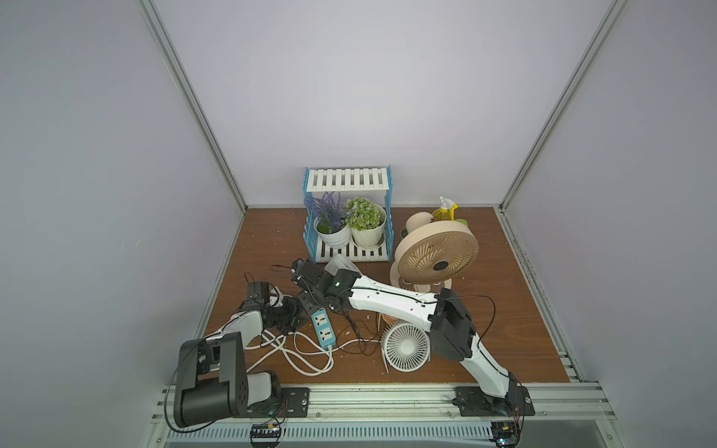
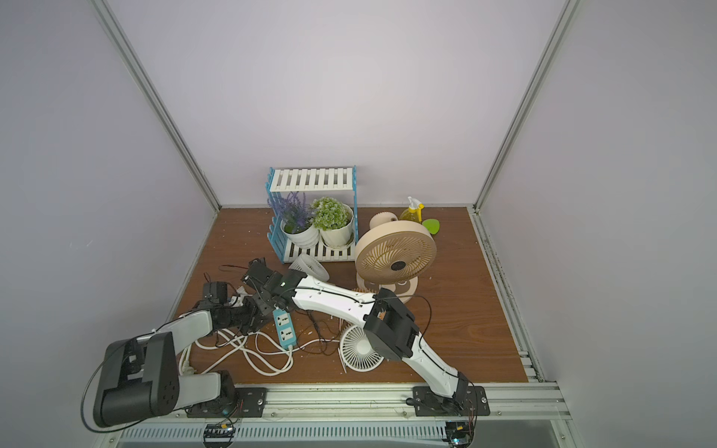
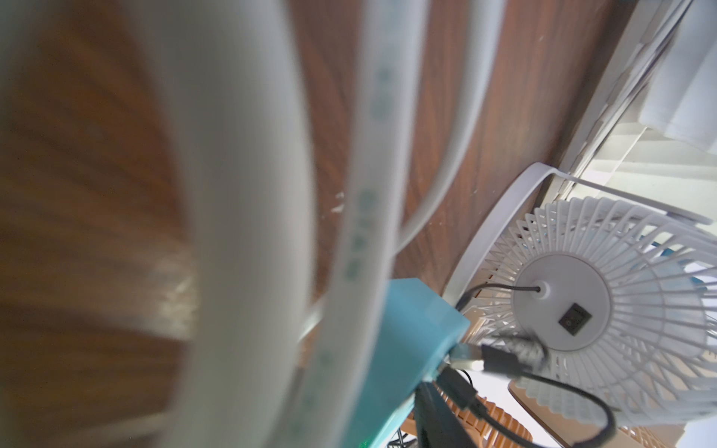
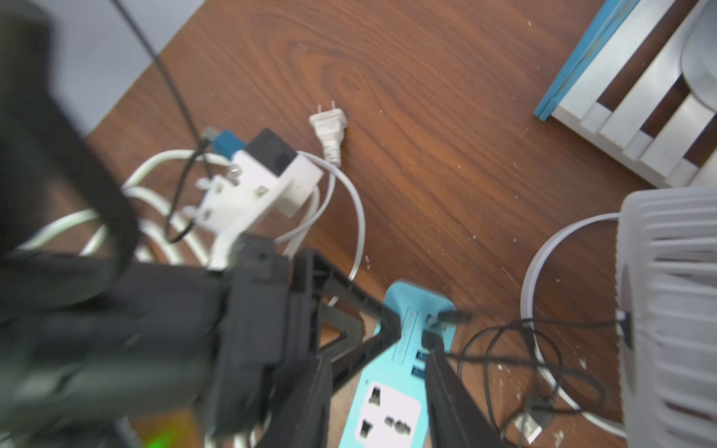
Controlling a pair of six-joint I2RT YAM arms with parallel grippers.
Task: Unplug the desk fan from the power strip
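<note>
A light blue power strip point(image 1: 323, 328) lies front-centre. The right wrist view shows plugs with black leads at the far end of the strip point(image 4: 388, 395). My right gripper hovers above it, fingers apart, part open, nothing visible held. My left gripper point(image 1: 295, 321) is low beside the strip's left, among white cables; its fingertips are hard to make out, so what it holds is unclear. A white desk fan point(image 1: 405, 345) lies at the front; another small white fan point(image 2: 307, 267) is behind my right arm.
A large beige fan point(image 1: 437, 254) stands right. A shelf with two potted plants point(image 1: 347, 179) is at the back. White cables point(image 1: 298, 358) crowd the front left. The table's right side point(image 1: 515, 321) is fairly clear.
</note>
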